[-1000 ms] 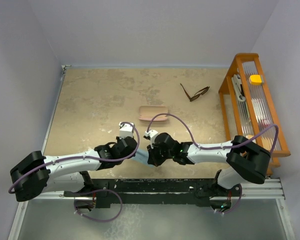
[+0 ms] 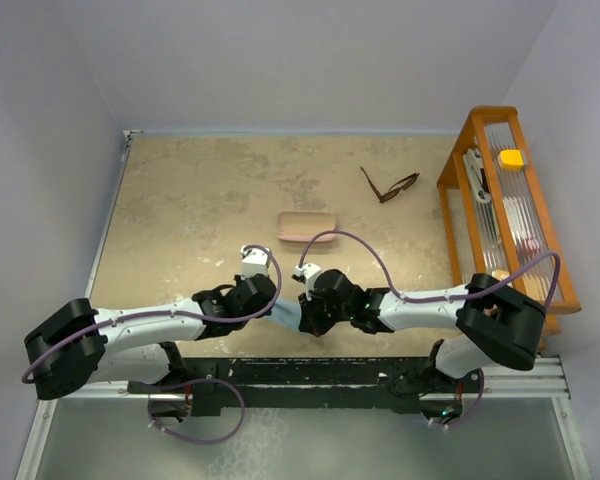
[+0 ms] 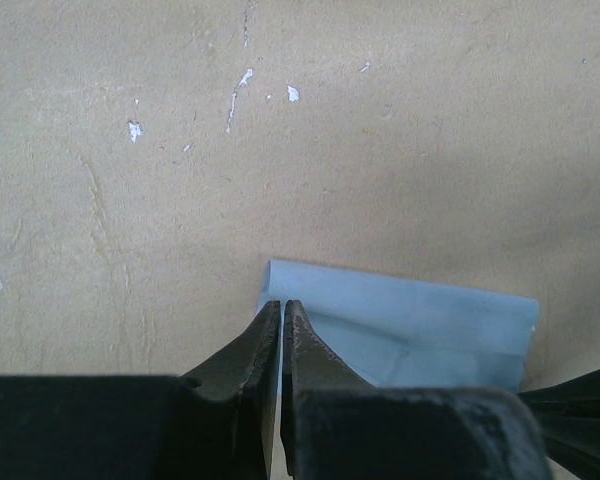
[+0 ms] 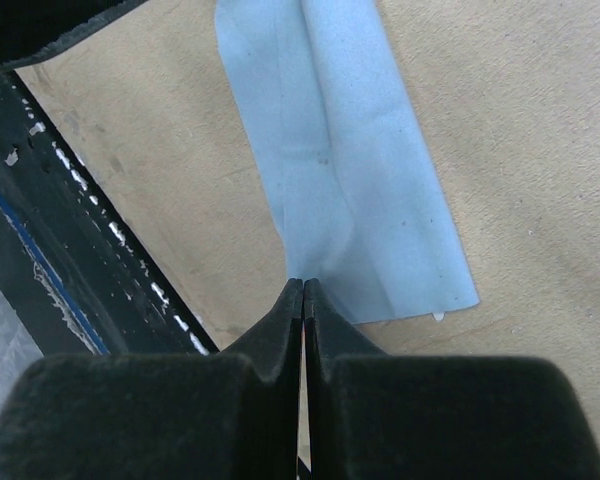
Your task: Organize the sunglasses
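Dark sunglasses (image 2: 390,192) lie at the back right of the table. A small pink tray (image 2: 306,226) sits in the middle. A light blue cloth (image 3: 420,320) lies flat near the front, spanning the space between both grippers. My left gripper is shut at the cloth's edge; my right gripper is shut over the cloth's other end. Whether either holds fabric between its fingertips is not visible.
A wooden rack (image 2: 540,230) with a yellow item and other objects stands at the right edge. The back left and left of the table are clear. The table's dark front edge runs just below the cloth.
Both arms have shifted very slightly to the right in the top view. The sunglasses, tray and rack look unchanged.
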